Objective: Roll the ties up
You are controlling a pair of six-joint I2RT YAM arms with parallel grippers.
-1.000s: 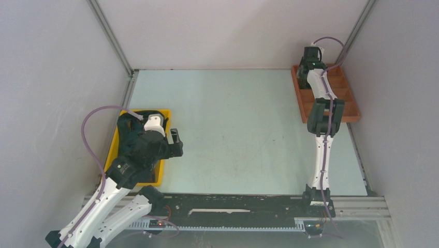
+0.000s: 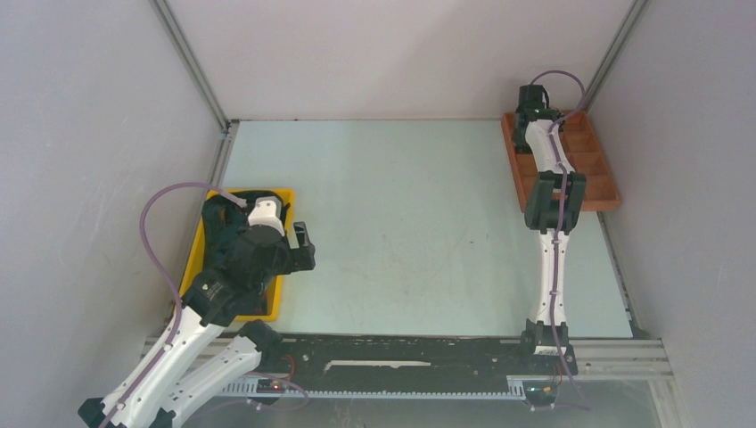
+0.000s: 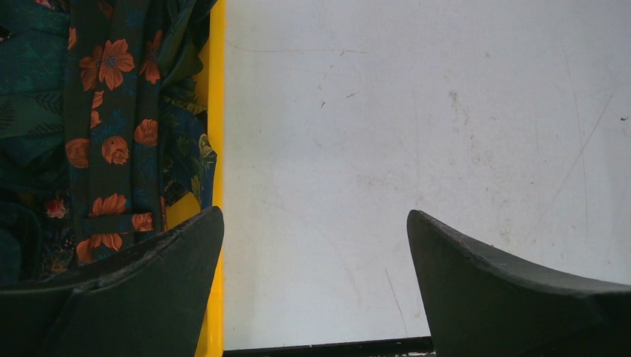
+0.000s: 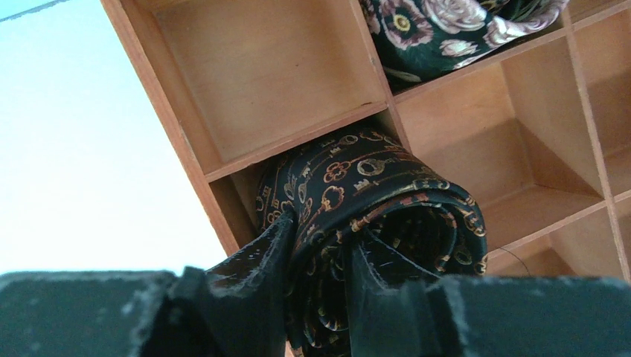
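A dark rolled tie (image 4: 364,175) with a gold key pattern sits partly in an edge compartment of the wooden divided box (image 4: 175,111), its open coil facing up and toward my right gripper. The right fingers stand a little apart, one on either side of the roll's near layers; their grip is hard to judge. Another rolled tie (image 4: 454,30), green with pale flowers, fills a compartment beyond. My left gripper is open and empty above the table, beside the yellow bin (image 3: 216,104). Loose floral ties (image 3: 115,149) lie in that bin.
Several box compartments are empty, such as the one (image 4: 268,67) beside the key-patterned roll. Between bin and box the white tabletop (image 2: 401,223) is bare. A wall (image 2: 686,178) rises close to the right of the box.
The right arm has shifted slightly left over the box, and its purple cable with it. The left arm has not moved.
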